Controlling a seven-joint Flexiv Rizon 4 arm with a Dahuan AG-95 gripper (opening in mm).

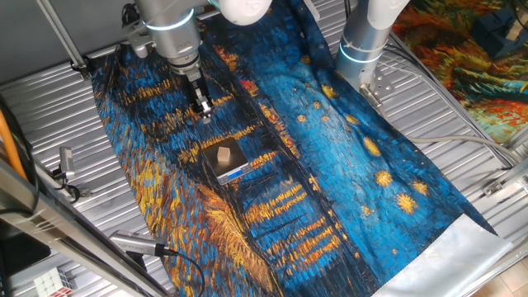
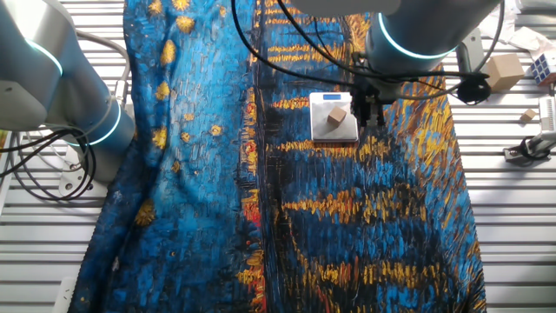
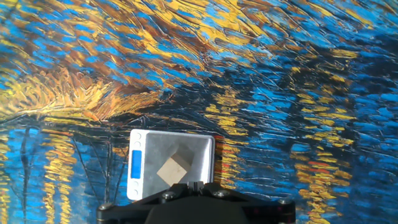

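A small tan wooden cube (image 1: 223, 154) rests on the steel plate of a digital scale (image 2: 321, 131). From the wrist, the cube (image 3: 174, 169) sits turned at an angle on the plate, and the scale's blue display (image 3: 136, 164) faces left. My gripper (image 1: 206, 114) hangs above the cloth, off to one side of the scale and clear of the cube. At the bottom of the wrist view the gripper has its fingertips together, with nothing showing between them. Its tips overlap the near edge of the scale in that view.
A painted cloth (image 2: 200, 252) with some folds covers the slatted table. Beyond its edge lie a larger wooden block (image 2: 504, 72), a small block (image 2: 528, 115) and a puzzle cube (image 2: 545, 68). Dark cables (image 2: 291, 48) loop near the arm. Cloth around the scale is bare.
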